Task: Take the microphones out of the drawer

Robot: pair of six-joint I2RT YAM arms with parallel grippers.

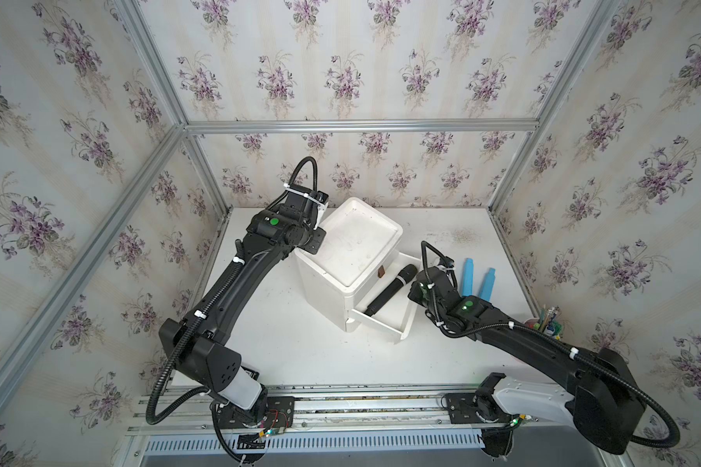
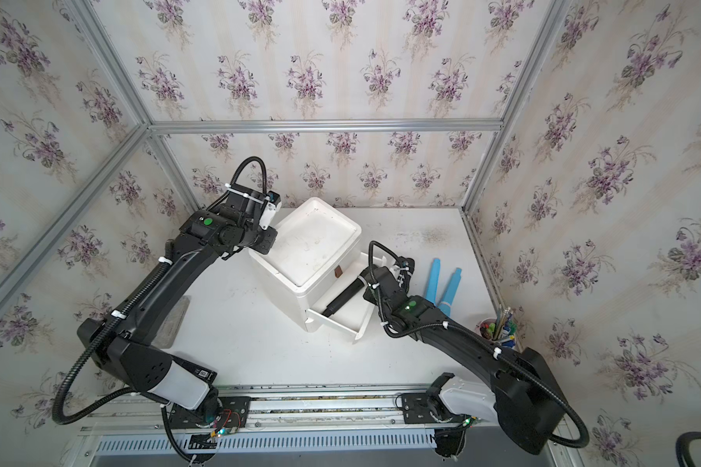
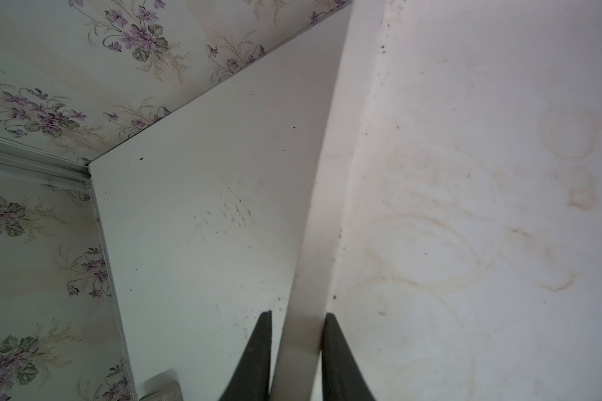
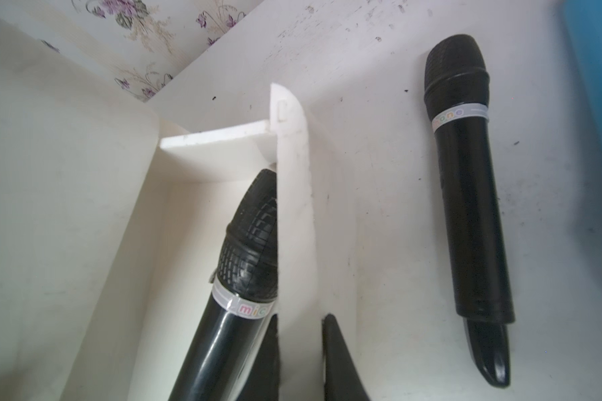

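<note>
A black microphone [image 4: 227,347] lies inside the pulled-out white drawer [image 4: 174,240] of a white box [image 1: 327,288]; the top left view shows it lengthwise in there. My left gripper is shut on the rim of the box's top [image 3: 327,200]. My right gripper is shut on the drawer's outer wall, beside the microphone, with that wall between its fingers.
A second black microphone [image 4: 471,200] lies on the table outside the drawer. Two blue objects [image 1: 467,276] lie at the right, near a cup of pens [image 2: 497,330]. The table [image 1: 257,319] has free room in front of the box.
</note>
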